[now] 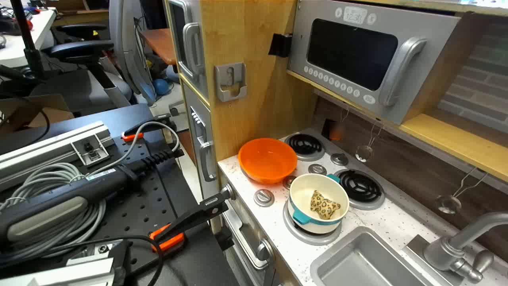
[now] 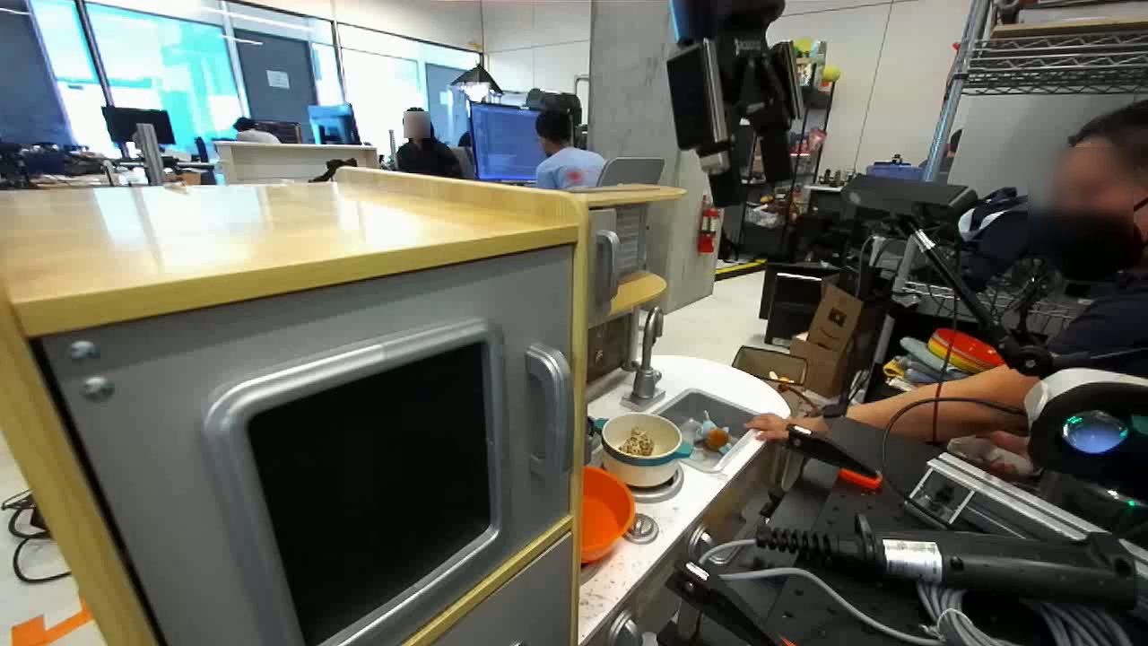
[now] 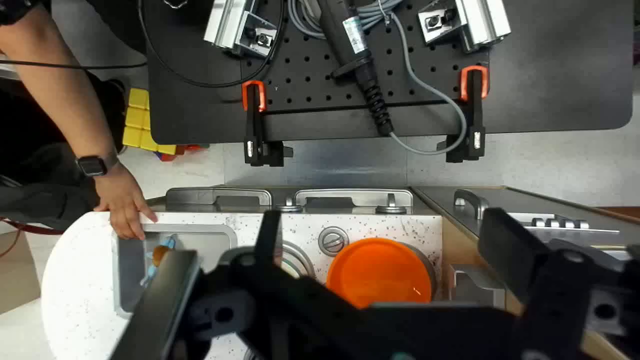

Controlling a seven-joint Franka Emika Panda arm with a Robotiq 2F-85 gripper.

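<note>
High above the toy kitchen, my gripper (image 2: 751,178) stands open with nothing between its fingers. In the wrist view the gripper shows its two fingers wide apart, and its body hides part of the counter. A cream pot (image 1: 304,188) with teal handles rests on a burner, and a leopard-print cloth piece (image 1: 324,205) lies inside it. Beside the pot sits an orange bowl (image 1: 267,159), which looks empty. In the grey sink (image 2: 744,414) are a blue item and an orange-brown round thing (image 2: 716,438); too little shows to name them.
A person's hand (image 3: 124,201) rests on the counter's edge by the sink. The toy microwave (image 1: 366,52) overhangs the stove, and a faucet (image 1: 447,248) rises behind the sink. Opposite the counter, a black table (image 3: 558,84) carries cables and clamps.
</note>
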